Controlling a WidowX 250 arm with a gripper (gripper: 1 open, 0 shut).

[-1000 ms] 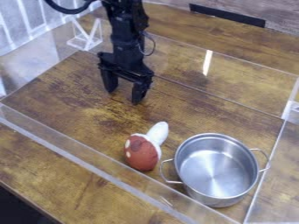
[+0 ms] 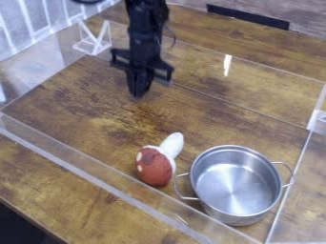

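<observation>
My black gripper (image 2: 140, 72) hangs over the back left of the wooden surface, blurred; nothing shows held in it, and whether its fingers are apart is hard to make out. A red and white toy, like a mushroom (image 2: 156, 165), lies at the front middle. A steel pot (image 2: 235, 181) with two handles stands to its right. Both are well away from the gripper.
Clear low walls enclose the wooden work surface (image 2: 76, 124). A white bracket (image 2: 94, 40) sits at the back left. The middle and left of the surface are clear.
My gripper has risen and moved slightly back from its lower position, and is now blurred. The toy and pot look unmoved.
</observation>
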